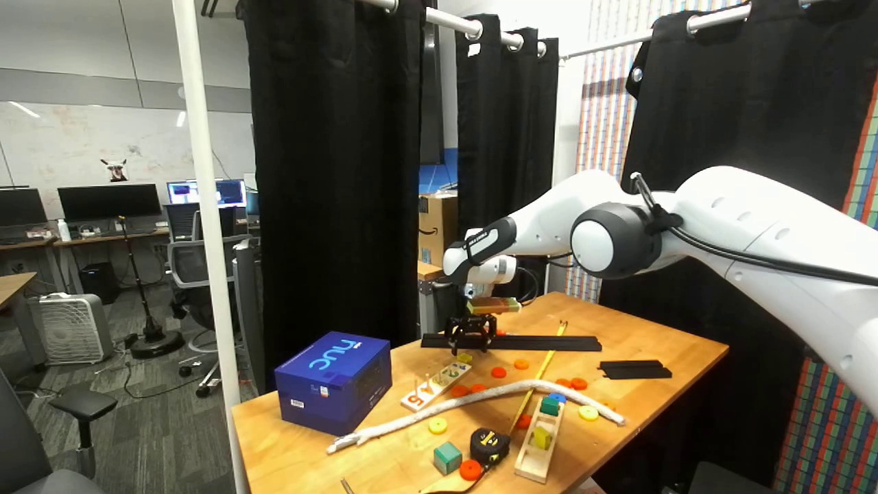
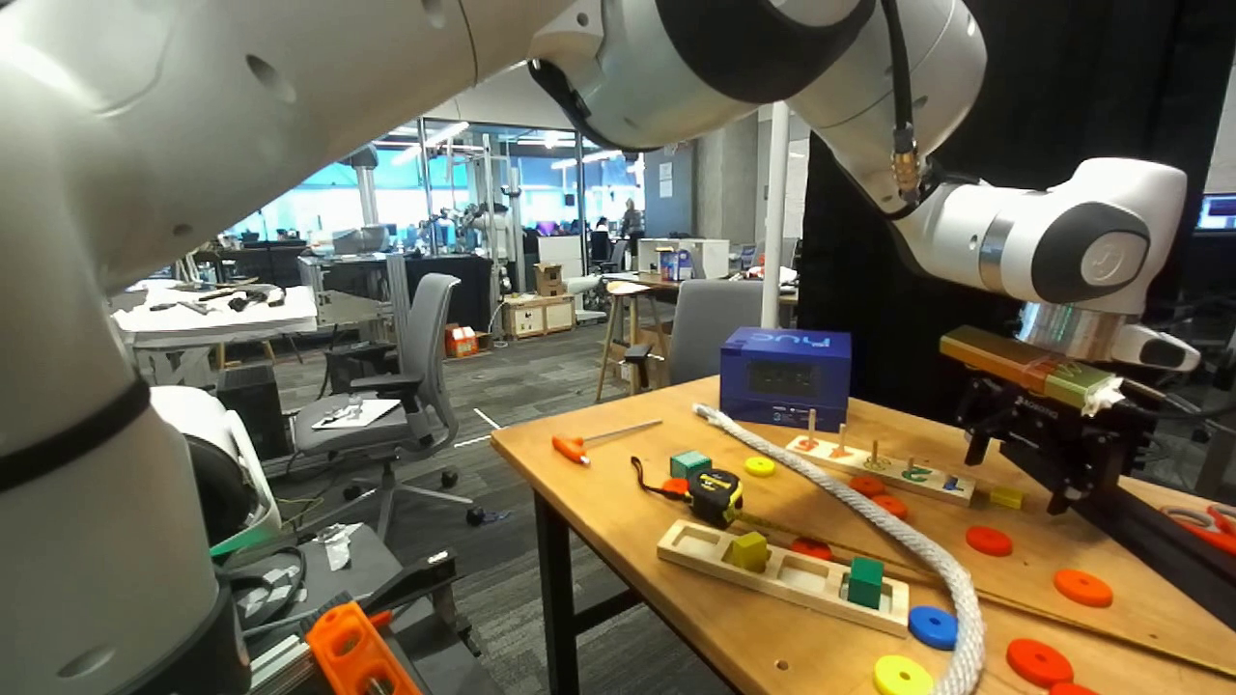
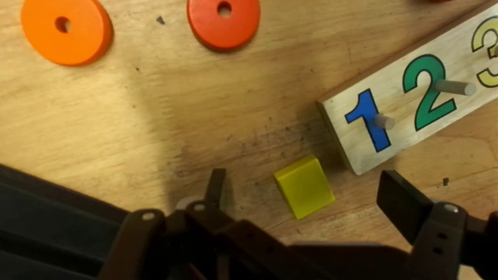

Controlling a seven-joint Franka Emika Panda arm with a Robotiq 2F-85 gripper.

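Observation:
My gripper stands open above the table, its two dark fingers spread wide to either side of a yellow block (image 3: 305, 187) in the wrist view. Nothing is held between them. The block lies on the wood just off the end of a numbered peg board (image 3: 357, 140), near its blue 1. Exterior view 2 shows the gripper (image 2: 1010, 481) over the far part of the table, with the yellow block (image 2: 1005, 497) below and between its fingers. The pegs I can see on the board carry no rings.
A white rope (image 2: 863, 506) curves across the table. Nearer the front are a wooden tray (image 2: 701, 546) with yellow and green blocks and a tape measure (image 2: 716, 496). A blue box (image 1: 333, 383) stands at the left. Black strips (image 1: 543, 342) and loose rings (image 3: 224, 23) lie around.

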